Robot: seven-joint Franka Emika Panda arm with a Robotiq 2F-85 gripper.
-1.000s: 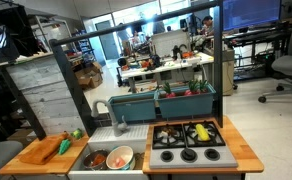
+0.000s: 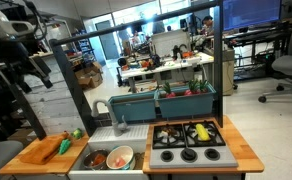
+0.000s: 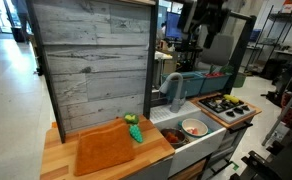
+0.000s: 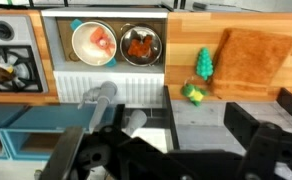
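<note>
My gripper is high above the counter, its fingers apart and nothing visible between them. In exterior view 1 the arm reaches in at upper left. Beneath it, the wrist view shows a white pot (image 4: 84, 40) with something pinkish-red inside and a steel pot (image 4: 132, 52) holding orange-red pieces. Both stand in the sink basin. To the right are a green toy-like item (image 4: 204, 63), a yellow-green one (image 4: 194, 92) and a brown-orange cloth or board (image 4: 251, 62) on the wooden counter.
A grey faucet (image 3: 176, 88) rises beside the sink. The stove (image 2: 189, 146) bears a yellow item (image 2: 202, 132). Blue bins (image 2: 186, 103) stand behind the counter. A grey plank wall (image 3: 98, 70) and a dark post (image 2: 76, 80) are obstacles near the arm.
The arm has come further into exterior view 1 from the upper left, moving right and showing more of itself. The counter objects look unmoved.
</note>
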